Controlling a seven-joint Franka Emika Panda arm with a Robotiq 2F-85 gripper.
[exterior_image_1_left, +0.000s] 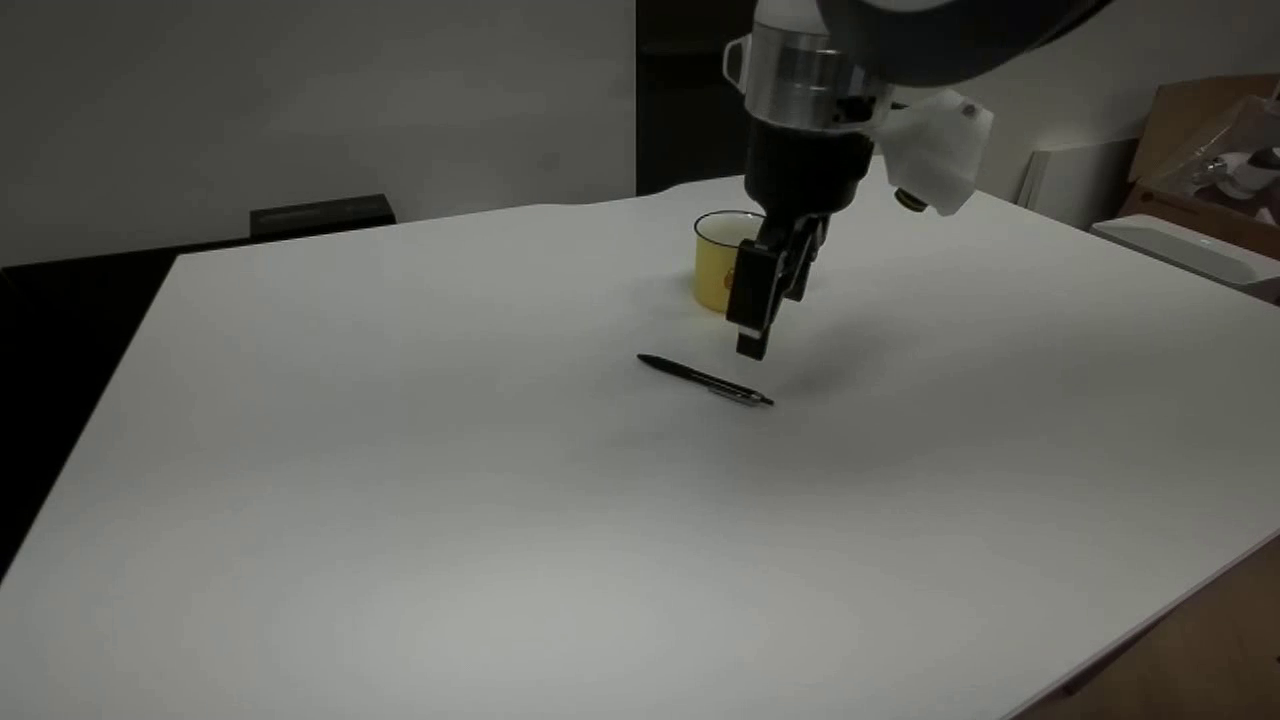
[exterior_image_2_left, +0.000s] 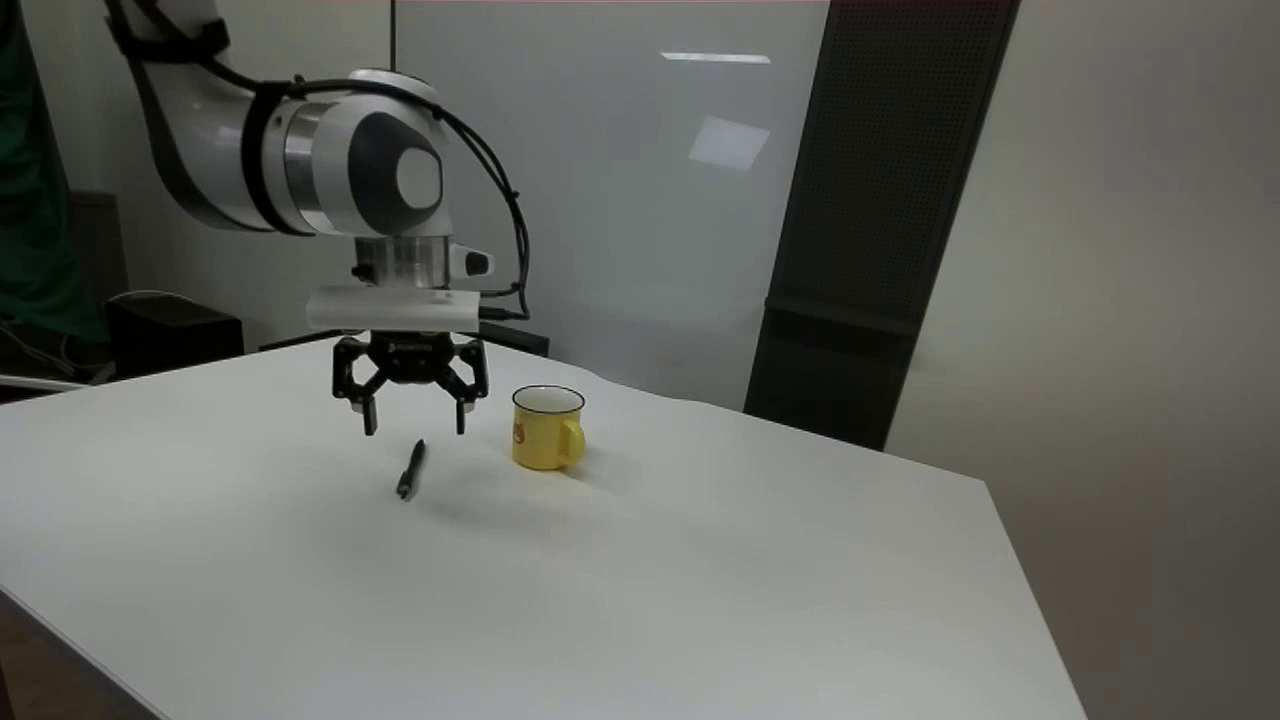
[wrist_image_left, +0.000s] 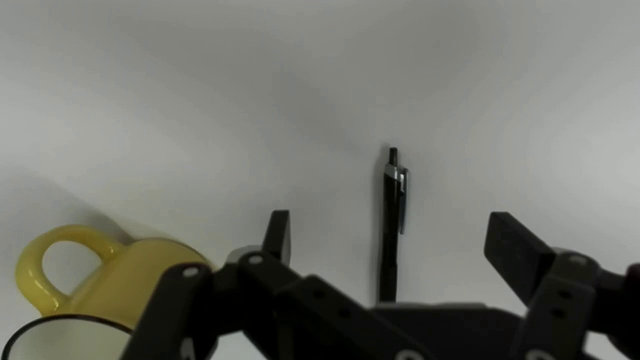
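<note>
A dark pen with a silver clip lies flat on the white table. Above it hangs my gripper, its fingers wide apart and nothing between them. From the wrist, the pen appears between the two fingers, lengthwise to the view, its lower end hidden behind the gripper body. A yellow mug with a dark rim stands upright close by, handle outward. In the wrist view the mug is at the lower left, partly covered by the gripper; exterior view 1 also shows it partly hidden.
The white table is otherwise bare, with wide free room around the pen and mug. A cardboard box and a white tray are off to the right, beyond the table.
</note>
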